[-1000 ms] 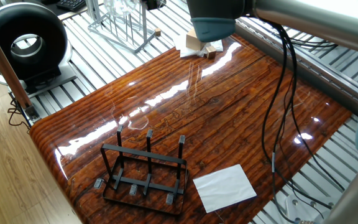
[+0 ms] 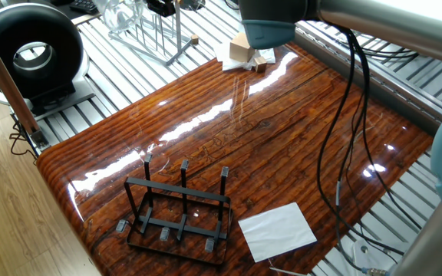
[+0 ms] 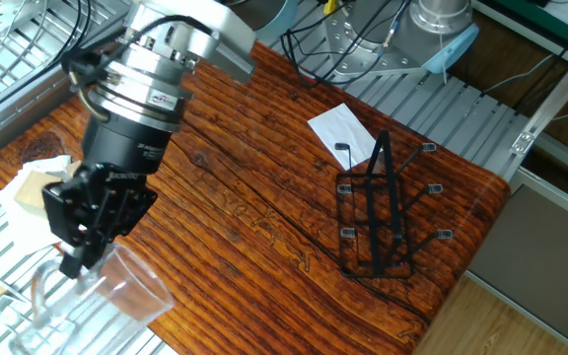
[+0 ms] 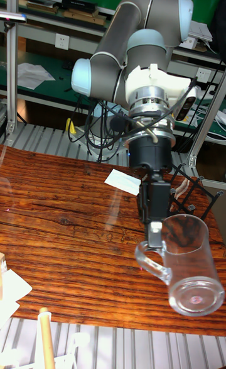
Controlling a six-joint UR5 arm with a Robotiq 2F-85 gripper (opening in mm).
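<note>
A clear glass mug (image 4: 189, 261) hangs in the air, tilted, with its base toward the camera in the third exterior view. My gripper (image 4: 154, 240) is shut on the mug's handle. From the second exterior view, the gripper (image 3: 84, 262) and the transparent mug (image 3: 134, 286) are at the table's edge, on the side away from the black rack. Only part of the mug (image 2: 123, 14) shows at the top of the first exterior view. A black wire rack (image 2: 181, 208) with several upright prongs stands empty on the wooden table (image 2: 259, 146).
Beside the black rack lies a white sheet (image 2: 277, 231). Small cardboard boxes (image 2: 241, 48) sit at the table's far edge. A grey wire rack (image 2: 176, 47) stands on the slatted surface beyond. The table's middle is clear; cables (image 2: 324, 161) hang from the arm.
In the first exterior view, the mug has shifted left and slightly down along the top edge. The arm's link has moved a little to the right. The black rack has stayed put.
</note>
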